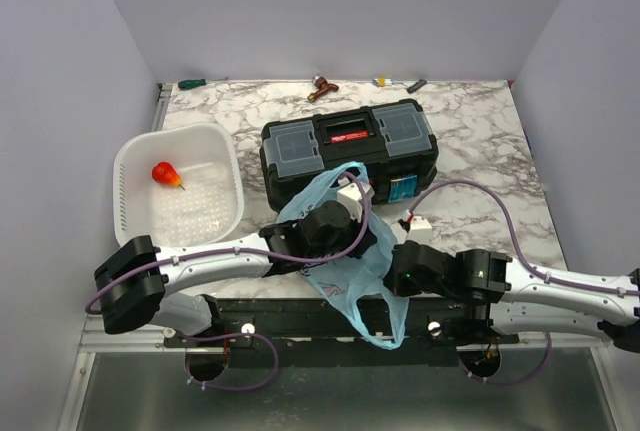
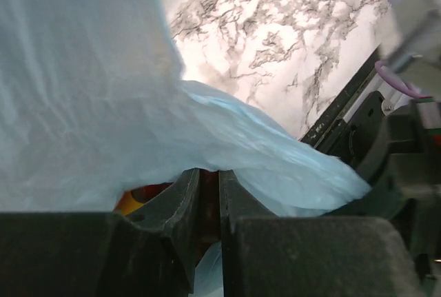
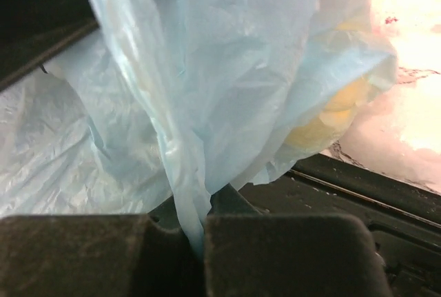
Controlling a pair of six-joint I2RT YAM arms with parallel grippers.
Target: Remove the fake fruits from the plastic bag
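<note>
The light blue plastic bag (image 1: 365, 286) hangs rumpled between my two arms, in front of the toolbox. My left gripper reaches inside it and is shut on a dark reddish fruit (image 2: 209, 207), mostly hidden by the fingers. Beside it, a yellow and red fruit (image 2: 131, 202) shows under the bag's fold. Pinched between the fingers of my right gripper is a strip of the bag's edge. Yellow fruit (image 3: 331, 114) shows through the film in the right wrist view. A red fruit (image 1: 165, 173) lies in the white bin.
The white bin (image 1: 228, 201) stands at the left, mostly empty. A black toolbox (image 1: 350, 149) sits right behind the bag. Small tools, including a green-handled screwdriver (image 1: 192, 83), lie along the back. Bare marble table (image 1: 500, 181) is at the right.
</note>
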